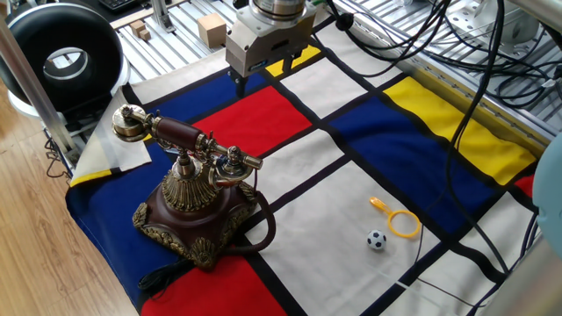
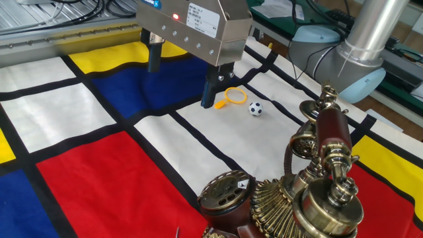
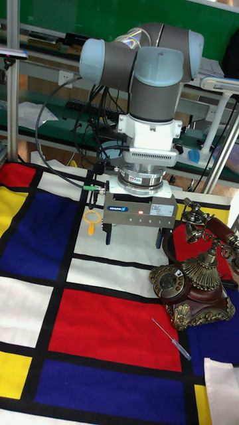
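Observation:
My gripper (image 2: 181, 87) hangs above the patterned cloth, its two dark fingers (image 2: 211, 89) wide apart and the space between them empty. In exterior view 3 the gripper (image 3: 133, 244) shows the same wide gap. An antique-style telephone (image 1: 193, 193), dark red with brass trim, stands on the cloth apart from the gripper. A yellow ring with a short handle (image 1: 403, 223) lies on a white patch beside a small black-and-white ball (image 1: 376, 240). A thin screwdriver (image 3: 172, 339) with a pale handle rests near the telephone in exterior view 3.
The cloth (image 3: 106, 329) has red, blue, yellow and white blocks with black bands, and much of it is bare. Black cables (image 1: 452, 149) hang across the right of exterior view 1. A wooden block (image 1: 212, 30) sits on the slatted surface at the back.

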